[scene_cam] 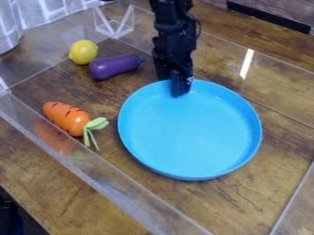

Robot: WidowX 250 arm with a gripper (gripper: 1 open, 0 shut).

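Observation:
My black gripper (173, 81) hangs from the top of the camera view, its tips low at the far rim of the round blue plate (189, 134). Its fingers are too dark and small to tell how they stand or whether anything is between them. A toy eggplant (114, 67) lies to the left of the gripper, with a yellow lemon (84, 51) beyond it. A toy carrot (65, 117) lies left of the plate.
Clear plastic walls edge the wooden surface (258, 92) at left and lower right. A pale cloth (6, 23) is at the upper left. The wood right of the gripper is bare.

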